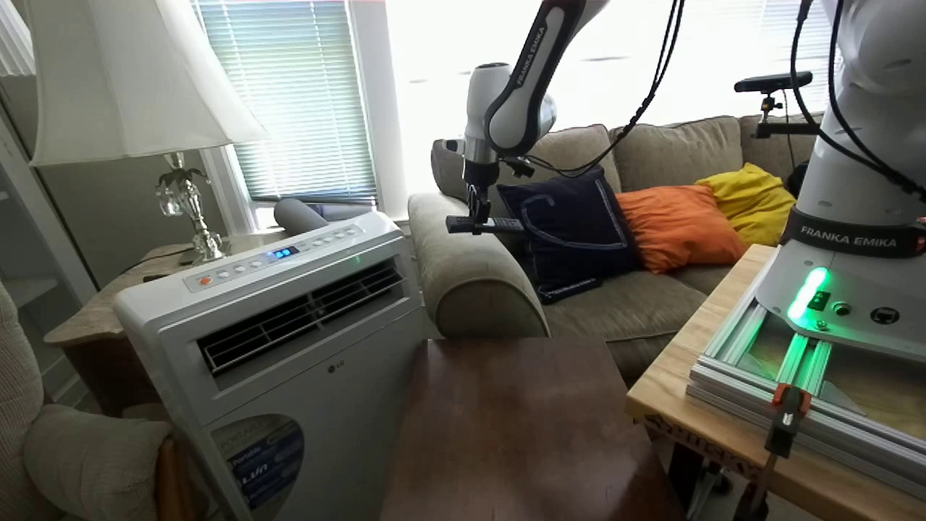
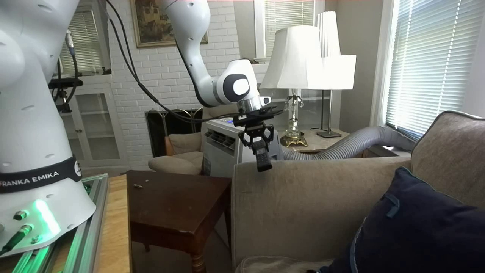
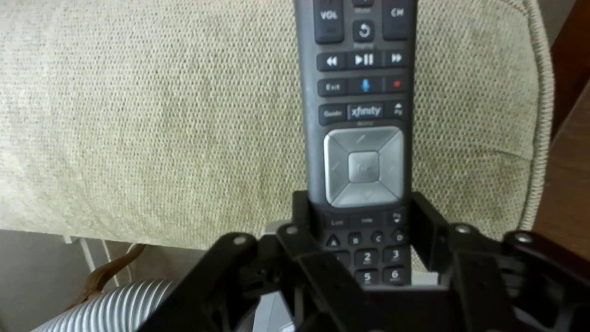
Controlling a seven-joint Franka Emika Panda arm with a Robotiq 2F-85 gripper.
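A black remote control with a silver key pad fills the middle of the wrist view, its button side toward the camera. My gripper is shut on it, one finger pressed to each long side near the number keys. In the first exterior view, the remote is held roughly level above the sofa's armrest. From the second exterior view, the remote extends from my gripper toward the camera, near the armrest's top. Woven armrest fabric shows beneath it in the wrist view.
Left of the armrest stands a white air conditioner; its grey hose runs behind. A bare brown table is in front. Dark blue, orange and yellow pillows lie on the sofa. A lamp stands behind.
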